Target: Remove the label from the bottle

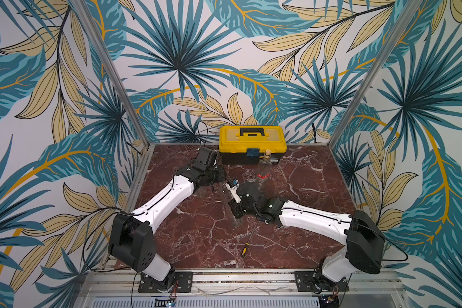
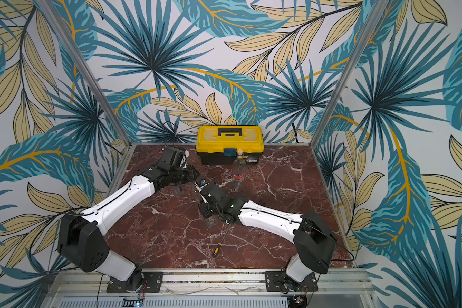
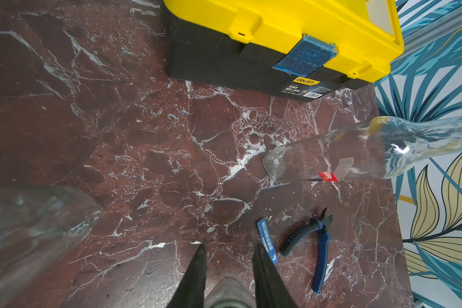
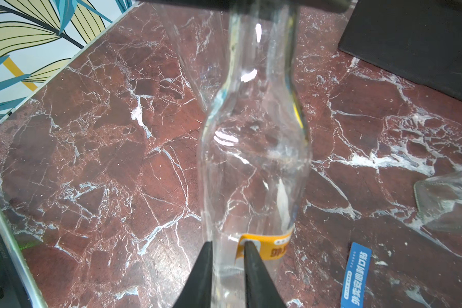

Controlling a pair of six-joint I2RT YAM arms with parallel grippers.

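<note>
A clear glass bottle (image 4: 254, 133) hangs in front of my right gripper, with an orange label (image 4: 266, 247) on its lower body. My left gripper is shut on the bottle's neck; black finger parts cross the neck at the top of the right wrist view. My right gripper stands part open at the label. One of its fingertips (image 4: 251, 256) overlaps the label's left part. Whether that fingertip touches the label, I cannot tell. In the top views both hands hide most of the bottle.
A yellow and black toolbox (image 1: 252, 146) stands at the back, with another clear bottle (image 3: 333, 154) before it. Blue-handled cutters (image 3: 318, 246) and a blue strip (image 3: 267, 240) lie on the table. A screwdriver (image 1: 245, 249) lies near the front. The table's right side is clear.
</note>
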